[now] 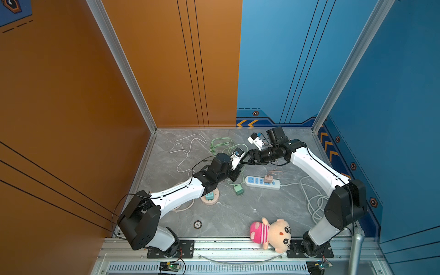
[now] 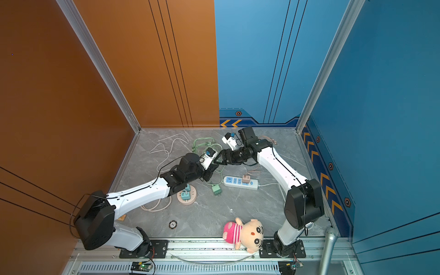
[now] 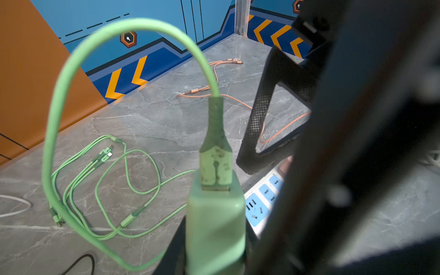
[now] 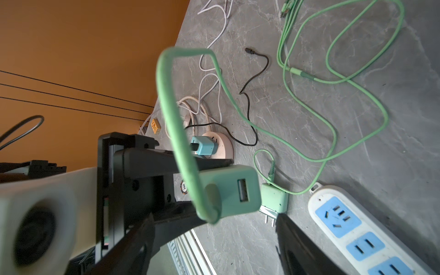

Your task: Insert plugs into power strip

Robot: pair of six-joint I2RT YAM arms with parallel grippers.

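Observation:
A green charger (image 4: 236, 190) with a looped green cable (image 4: 174, 119) is held up off the table, with my left gripper shut on its far end. My right gripper (image 1: 247, 158) comes in from the right beside it; its dark fingers (image 4: 300, 249) stand apart, the charger between and beyond them without clear contact. On the table below, a second green charger (image 4: 275, 198) lies with prongs showing. The white power strip (image 4: 332, 197) has blue sockets and a pink plug (image 1: 268, 178) in it. A round pink strip (image 1: 215, 198) carries teal plugs (image 1: 209, 195).
Loose green cables (image 3: 105, 183) and a white cable (image 1: 183, 149) spread over the back left. A plush doll (image 1: 270, 232) lies at the front edge, and a small round object (image 1: 197, 224) left of it. The front middle is clear.

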